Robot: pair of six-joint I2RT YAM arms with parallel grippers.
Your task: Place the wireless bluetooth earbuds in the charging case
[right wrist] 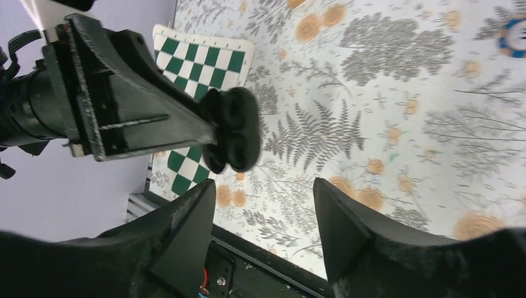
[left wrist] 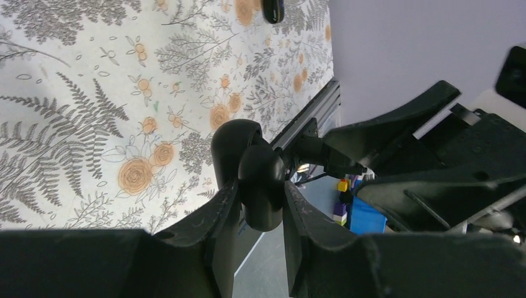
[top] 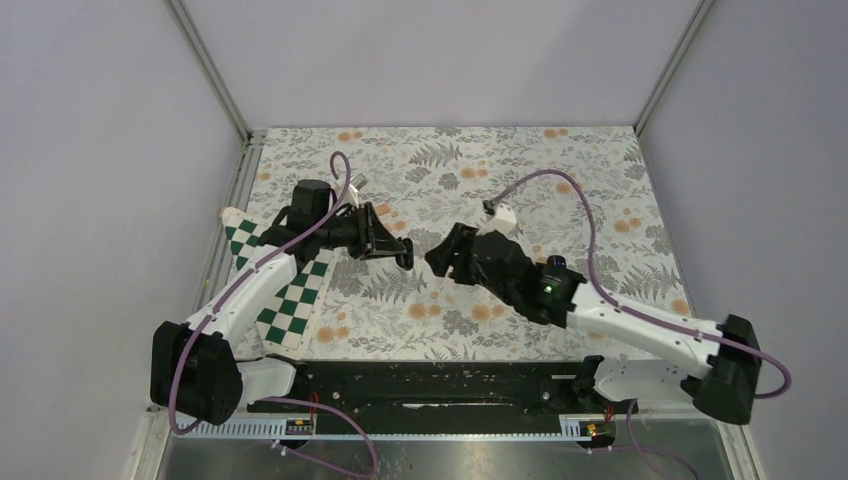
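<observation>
My left gripper (top: 400, 248) is shut on the black charging case (top: 406, 256), holding it above the table. In the left wrist view the rounded case (left wrist: 261, 186) stands between the fingertips, its lid apart from its base. The right wrist view shows the raised case (right wrist: 243, 127) with two rounded dark shapes inside; whether these are earbuds or empty slots I cannot tell. To the right of the case, a short gap away, is my right gripper (top: 443, 262). Its fingers (right wrist: 189, 217) are spread, with nothing visible between them (right wrist: 265, 185). No loose earbud is clearly visible.
A small black object (top: 556, 262) lies on the flower-patterned table, partly behind the right arm. The green-and-white checkered cloth (top: 290, 318) lies under the left arm. A blue ring-shaped object (right wrist: 513, 38) shows at the right wrist view's edge. The table's back is mostly clear.
</observation>
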